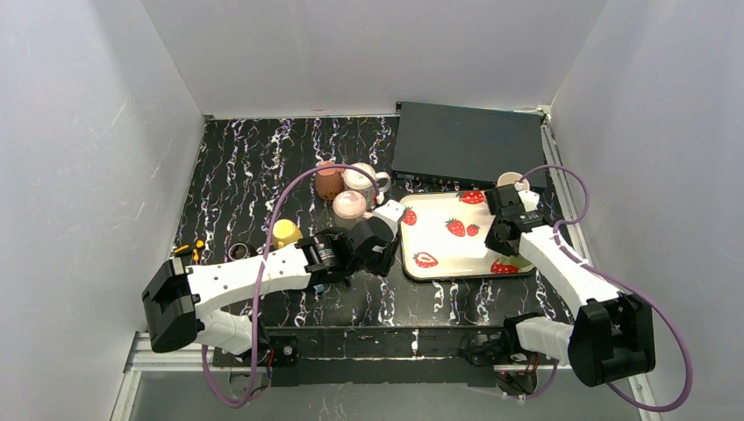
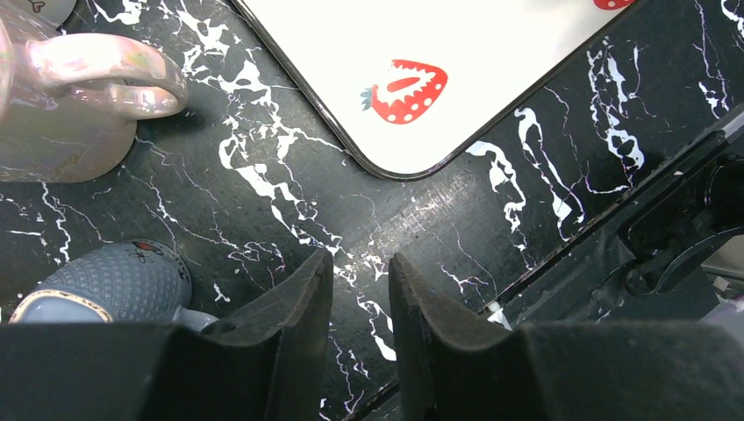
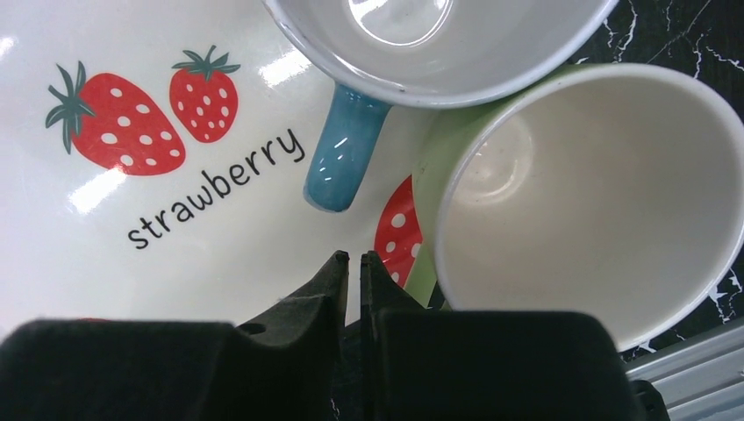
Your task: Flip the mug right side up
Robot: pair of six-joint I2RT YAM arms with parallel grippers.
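Note:
In the right wrist view a green mug (image 3: 597, 210) with cream inside lies beside a cup (image 3: 456, 35) with a blue handle (image 3: 342, 153), both on the strawberry tray (image 3: 105, 272). My right gripper is low at the green mug's near side, its fingertips close together; what is between them is hidden. My left gripper hangs over bare marble off the tray's corner, fingertips nearly together, nothing visible between them. A blue textured mug (image 2: 114, 285) lies on its side to its left, and a pearly mug (image 2: 70, 123) stands farther up.
In the top view, several mugs crowd left of the tray, including a brown one (image 1: 329, 184) and a yellow one (image 1: 287, 231). A dark flat box (image 1: 465, 140) fills the back right. The back left marble is clear.

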